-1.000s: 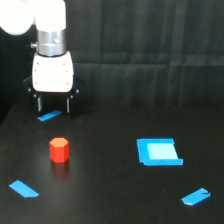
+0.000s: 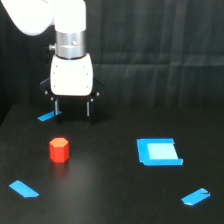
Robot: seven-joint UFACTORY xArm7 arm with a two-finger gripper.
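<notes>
A red-orange block (image 2: 60,150), hexagonal in outline, sits on the black table at the left. Above and behind it hangs my white gripper (image 2: 73,108), pointing down, its two thin dark fingers spread apart. Nothing shows between them, and the block is clear of the fingertips. Over at the right, a pale square (image 2: 161,151) bordered with blue tape lies flat on the table with nothing on it.
Strips of blue tape mark the table: one at the front left (image 2: 23,189), one at the front right (image 2: 196,197), and another (image 2: 49,116) near the gripper. A dark curtain (image 2: 150,55) hangs behind. The table's middle is bare.
My gripper has shifted to the right and appears slightly lower in view. The red-orange block and the taped square have stayed in place.
</notes>
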